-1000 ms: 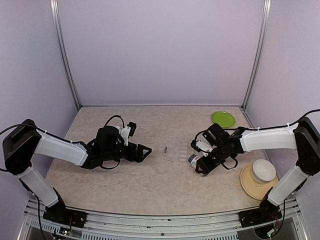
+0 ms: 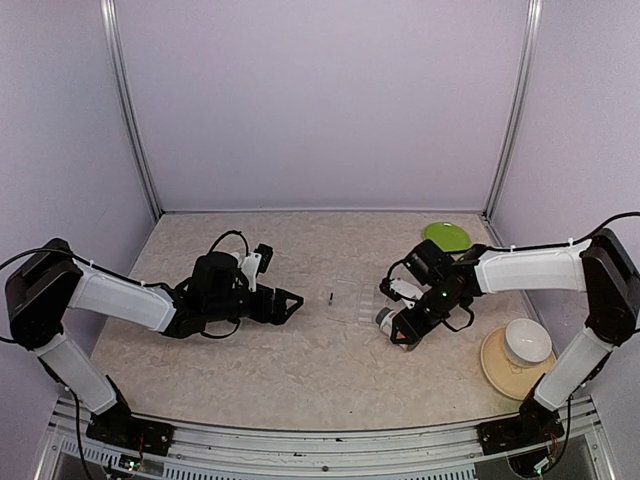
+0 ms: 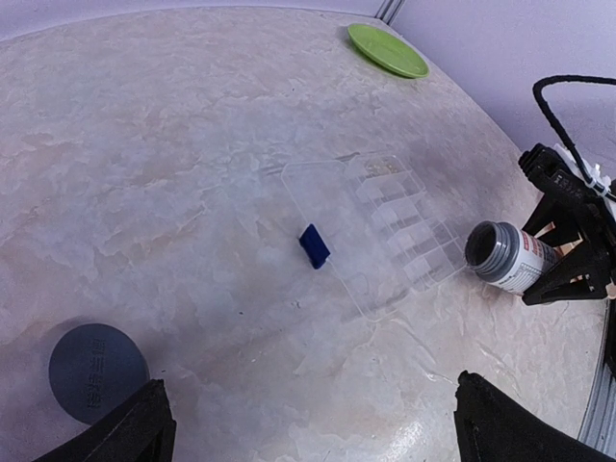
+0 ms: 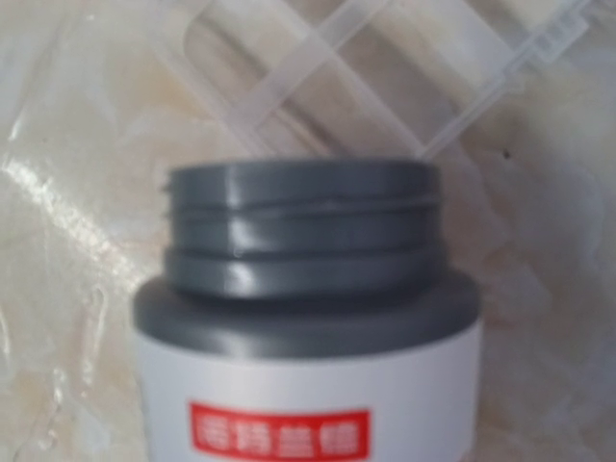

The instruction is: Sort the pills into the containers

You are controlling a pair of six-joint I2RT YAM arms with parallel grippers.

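A white pill bottle with a dark grey open neck (image 3: 520, 262) lies tilted on its side, its mouth toward the clear pill box. My right gripper (image 2: 398, 328) is shut around the bottle's body. The bottle's neck (image 4: 306, 231) fills the middle of the right wrist view, just short of the box compartments (image 4: 361, 67). On the table the box stands open, its flat lid (image 3: 332, 217) left of the compartments (image 3: 397, 207). My left gripper is open and empty, left of the box. Beside one of its fingers lies a round dark cap (image 3: 98, 373). No pills can be made out.
A small dark blue piece (image 3: 314, 246) sits at the lid's edge. At the back right lies a green plate (image 2: 447, 237). A white bowl (image 2: 528, 342) rests on a tan plate (image 2: 496, 372) at the right. The front middle of the table is clear.
My right arm has shifted very slightly left, with the bottle still in its gripper. The left arm and the box have stayed put.
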